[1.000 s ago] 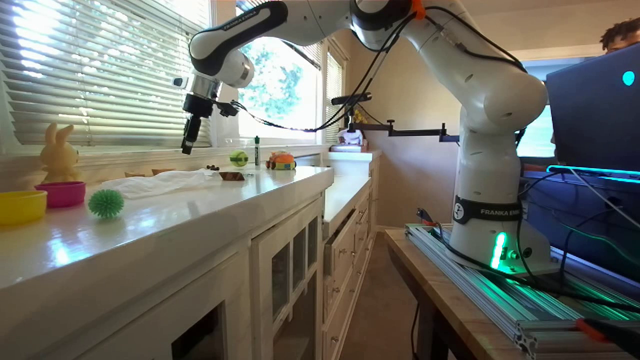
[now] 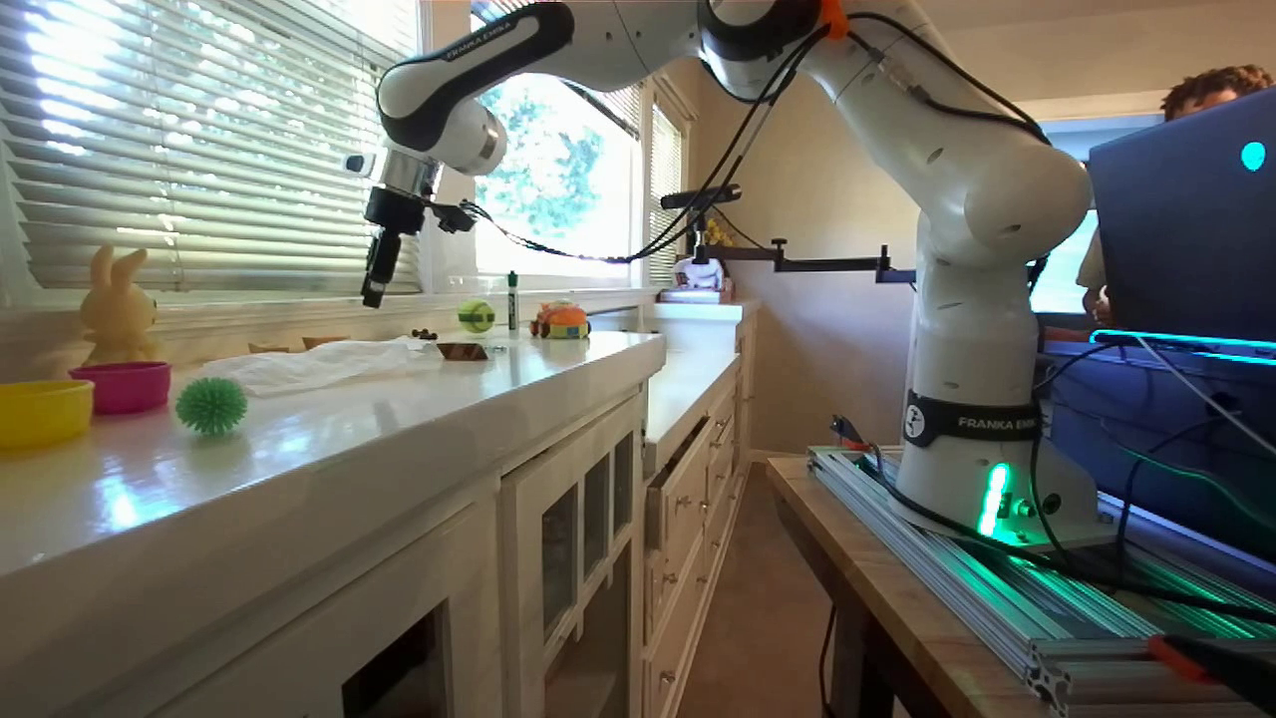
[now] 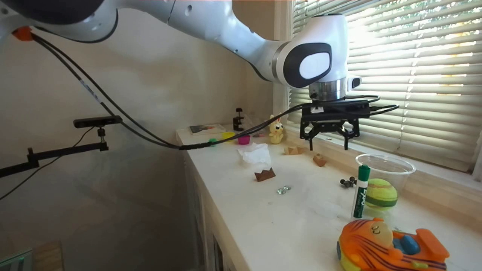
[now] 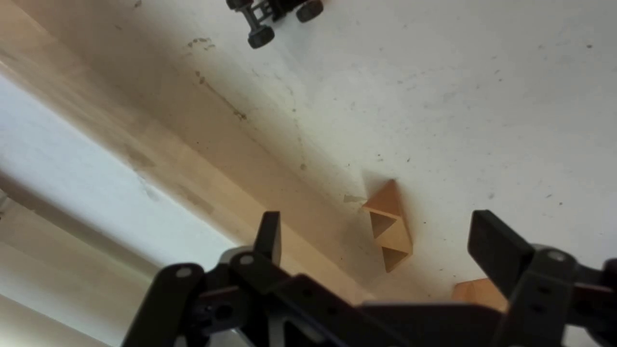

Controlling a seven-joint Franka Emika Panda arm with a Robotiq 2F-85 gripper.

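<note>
My gripper (image 3: 328,147) hangs open above the counter's window side, with nothing between its fingers. In the wrist view a small folded brown piece (image 4: 388,226) lies on the counter below, between the two fingertips as seen from above. Part of a second brown piece (image 4: 481,292) shows beside the right finger, partly hidden by it. Exterior view 2 has the nearer brown piece (image 3: 319,160) below the gripper, another brown piece (image 3: 294,150) behind it, and a darker zigzag brown piece (image 3: 264,174) nearer the counter's front edge.
A clear cup with a tennis ball (image 3: 382,194), a green marker (image 3: 361,192), an orange toy car (image 3: 391,246) and a small black wheeled thing (image 3: 348,182) stand nearby. Farther off are white cloth (image 3: 255,154), a bunny figure (image 3: 276,131) and a pink cup (image 3: 244,139). Mid-counter is fairly clear.
The arm and the counter objects look unmoved. Only the person behind the screen at the right has shifted.
</note>
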